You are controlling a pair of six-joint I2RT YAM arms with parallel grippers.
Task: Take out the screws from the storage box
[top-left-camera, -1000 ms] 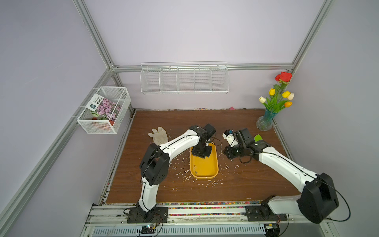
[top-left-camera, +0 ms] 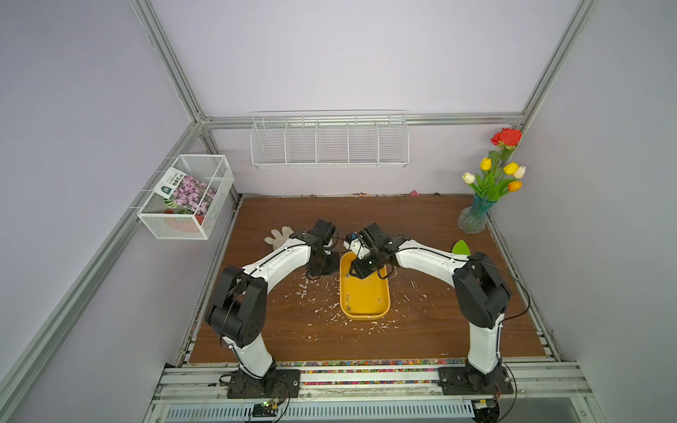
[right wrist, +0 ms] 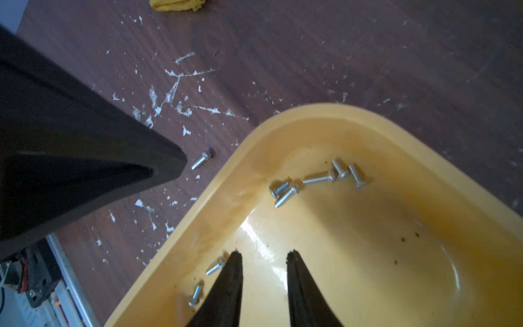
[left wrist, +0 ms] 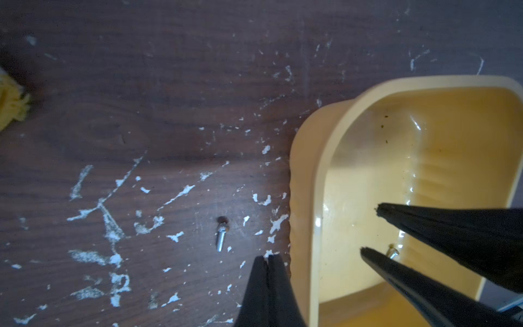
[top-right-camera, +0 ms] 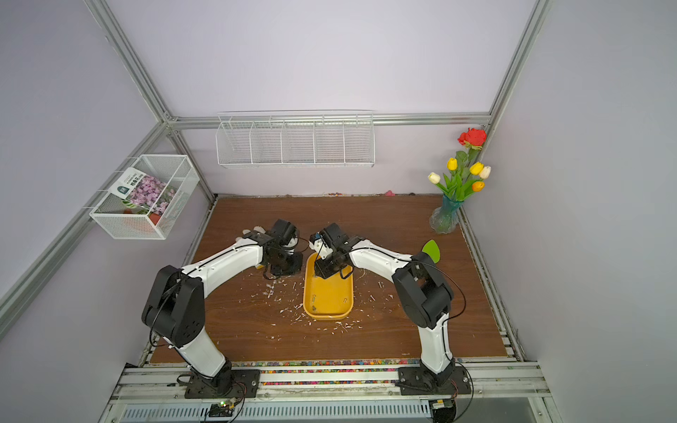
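The yellow storage box [top-left-camera: 366, 315] lies mid-table. In the right wrist view, several silver screws [right wrist: 320, 177] cluster against one rounded corner of its floor, and two more screws [right wrist: 216, 265] lie along a side wall. My right gripper is over the box, fingers parted, nothing visible between the tips. Its two fingers [left wrist: 435, 218] also show in the left wrist view, a screw [left wrist: 392, 251] appearing on the box floor near them. Outside the box, my left gripper is shut, nothing showing between its fingers. A loose screw [left wrist: 220, 237] lies on the table near it.
A pale glove [top-left-camera: 279, 237] is behind the left arm. At the right are a green leaf shape [top-left-camera: 460, 247] and a vase of flowers [top-left-camera: 473, 219]. The table's front strip is free. Both arms' ends are close together at the box's far end.
My left gripper has moved left, from over the box to the table beside it. The right arm has swung left from the box's right side to over its far end.
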